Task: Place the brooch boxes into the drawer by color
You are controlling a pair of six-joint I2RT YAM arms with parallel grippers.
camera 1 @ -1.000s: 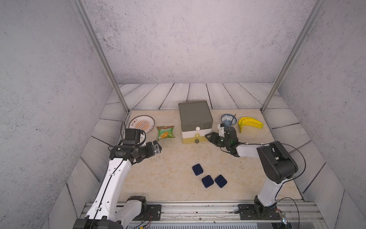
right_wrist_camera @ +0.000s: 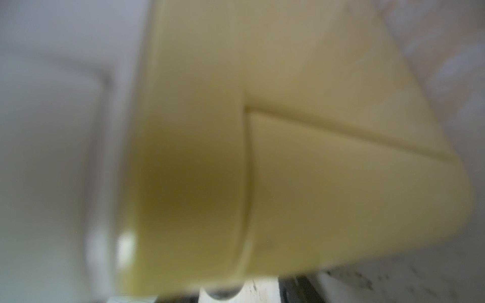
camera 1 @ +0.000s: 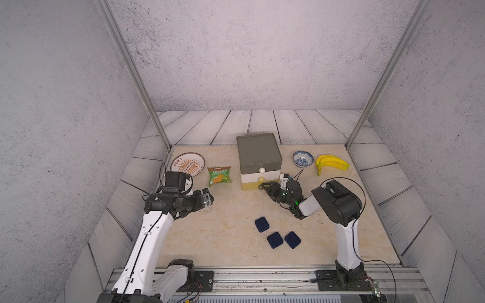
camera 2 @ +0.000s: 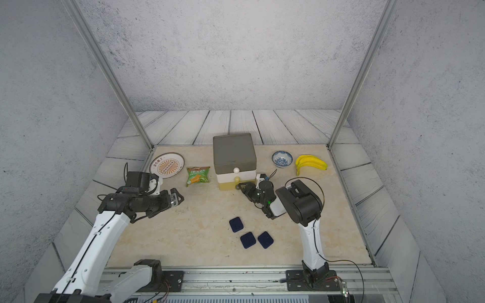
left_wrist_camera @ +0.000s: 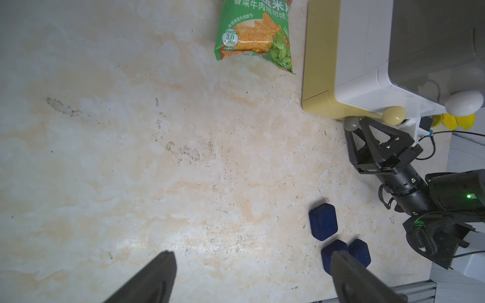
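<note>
Three dark blue brooch boxes [camera 1: 275, 240] lie flat on the table in front of the drawer unit [camera 1: 258, 151]. This unit has a grey top, a white middle and a yellow bottom drawer [left_wrist_camera: 323, 101], all closed, each with a round knob. My right gripper is open at the bottom drawer's grey knob [left_wrist_camera: 352, 123], its fingers around it. The right wrist view is filled by the blurred yellow and white drawer fronts; the knob barely shows at its lower edge. My left gripper [camera 1: 208, 197] hangs open and empty over the left of the table.
A snack bag [camera 1: 219, 175] and a plate [camera 1: 188, 164] lie left of the drawer unit. To its right are a blue-patterned bowl [camera 1: 303, 159] and bananas [camera 1: 332, 162]. The table's centre front-left is clear.
My right gripper has moved left and toward the front, from the drawer unit's right corner to the bottom knob. The left arm, boxes and drawers look unchanged.
</note>
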